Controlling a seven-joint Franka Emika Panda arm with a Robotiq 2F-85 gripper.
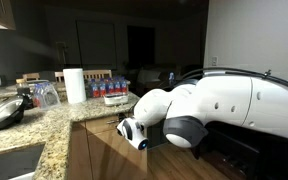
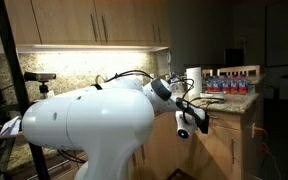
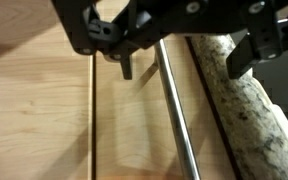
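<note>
My gripper is open in the wrist view, its two fingers [image 3: 126,66] well apart. A long metal bar handle [image 3: 180,115] runs through the gap between them, with neither finger visibly clamped on it. Behind the bar is a light wooden cabinet front [image 3: 134,120]. One finger is over the wood, the other beside the granite counter edge [image 3: 254,120]. In exterior view 1 the gripper is small and dark, close to the wooden front [image 1: 96,150] just below the countertop. Exterior view 2 also has the arm's wrist [image 2: 183,130] by the cabinet.
Several water bottles [image 1: 106,88] and a paper towel roll [image 1: 75,86] stand on the counter [image 1: 59,130]. A pan [image 1: 4,113] and clear pitchers [image 1: 47,94] are at its left. Open floor [image 1: 164,165] lies below the arm.
</note>
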